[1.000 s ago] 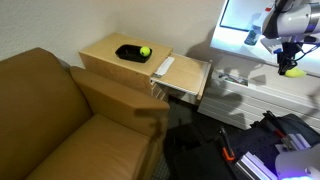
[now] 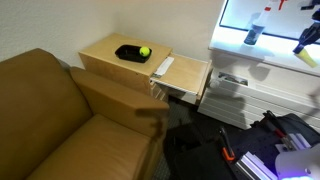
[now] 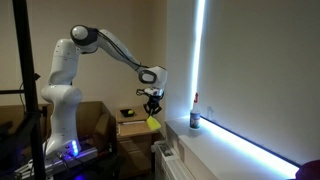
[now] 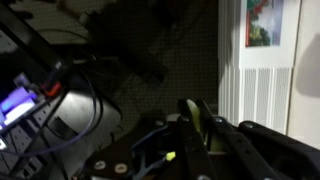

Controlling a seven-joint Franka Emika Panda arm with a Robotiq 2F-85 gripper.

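Observation:
A pale yellow thing (image 2: 306,58), perhaps a cloth or sponge, hangs from my gripper (image 2: 298,46) at the right edge of exterior view 1. In exterior view 2 the yellow thing (image 3: 154,123) shows just below the gripper (image 3: 152,106), in front of the wooden cabinet and left of the sill. My gripper is shut on it, with a light yellowish strip between the dark fingers in the wrist view. Most of the held thing is hidden or dark there.
A bottle (image 2: 256,27) stands on the windowsill (image 2: 235,46) above the white radiator (image 2: 255,95). On the wooden cabinet, a black tray (image 2: 128,54) holds a yellow-green ball (image 2: 145,51). An open drawer (image 2: 185,74) juts out. The brown sofa (image 2: 80,120) fills the left.
My gripper has moved right and somewhat up in exterior view 1, carrying the yellow thing along.

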